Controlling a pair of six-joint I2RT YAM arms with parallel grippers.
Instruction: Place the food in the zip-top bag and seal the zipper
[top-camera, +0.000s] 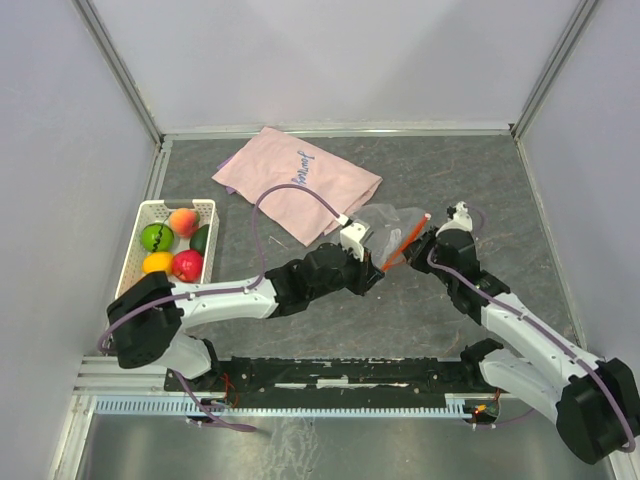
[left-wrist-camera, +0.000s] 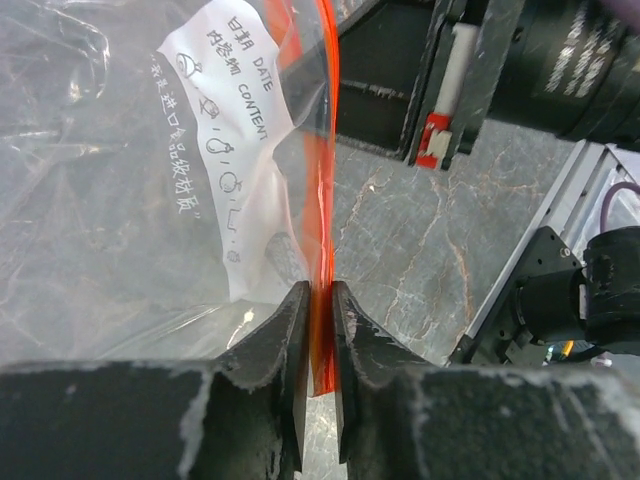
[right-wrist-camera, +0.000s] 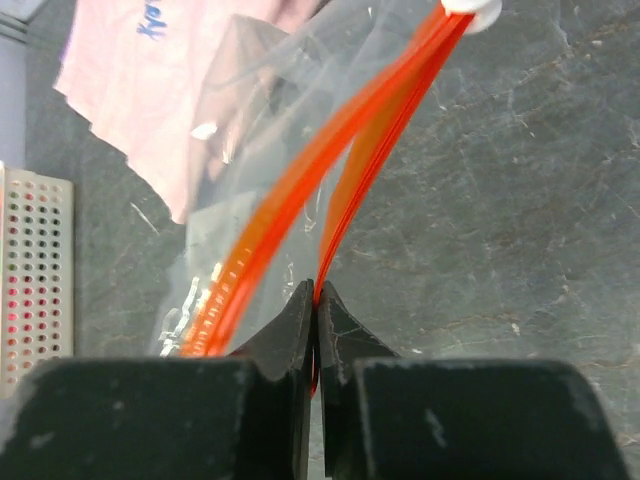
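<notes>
The clear zip top bag (top-camera: 378, 228) with its orange zipper edge (top-camera: 407, 239) is held up between my two arms. In the left wrist view, my left gripper pinches one end of the orange edge between its fingers. Seen from the right wrist, my right gripper has its fingers nearly together, with one thin orange side of the bag's mouth between them; the other orange strip (right-wrist-camera: 262, 235) stands apart to the left. Toy food, including a peach (top-camera: 184, 221) and a red piece (top-camera: 188, 265), lies in the white basket (top-camera: 209, 206) at far left.
A pink cloth (top-camera: 290, 180) with blue lettering lies flat behind the bag. Bare dark tabletop (top-camera: 455, 170) shows at the back right, and the table in front of the bag is clear. Side walls stand close by both arms.
</notes>
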